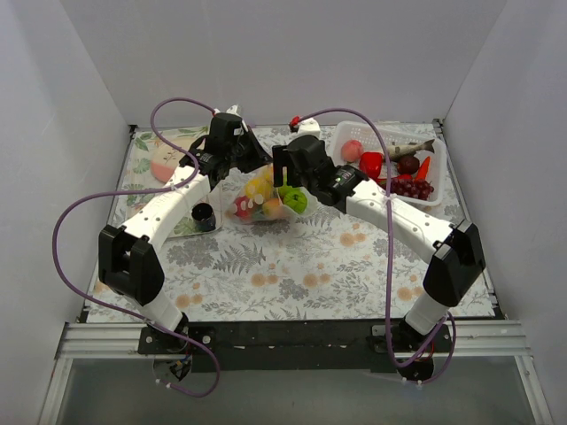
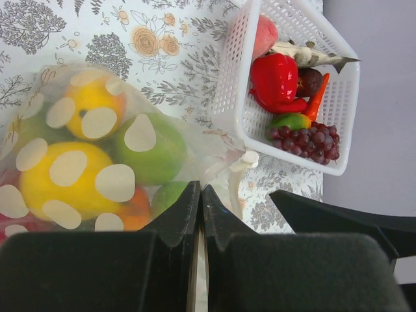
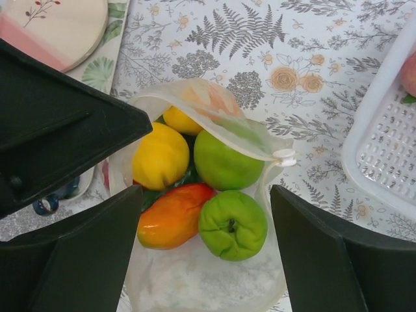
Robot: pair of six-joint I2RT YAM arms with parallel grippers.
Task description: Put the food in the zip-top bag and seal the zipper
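The clear zip top bag (image 1: pixel 254 221) stands with its mouth spread, full of food. Inside, the right wrist view shows a green pepper (image 3: pixel 233 224), a green apple-like fruit (image 3: pixel 227 160), a yellow fruit (image 3: pixel 160 156) and an orange-yellow piece (image 3: pixel 175 216). My left gripper is shut on the bag's rim, a thin film at its fingertips. Over the mouth, my right gripper is open, its fingers apart with no food gripped; one finger (image 2: pixel 325 218) shows in the left wrist view.
A white basket (image 2: pixel 244 71) at the back right holds a peach (image 1: pixel 352 150), a red pepper (image 2: pixel 275 81), a fish (image 2: pixel 309 54) and grapes (image 2: pixel 309 143). A tray with a plate (image 3: pixel 49 29) lies at the left. The table's front is clear.
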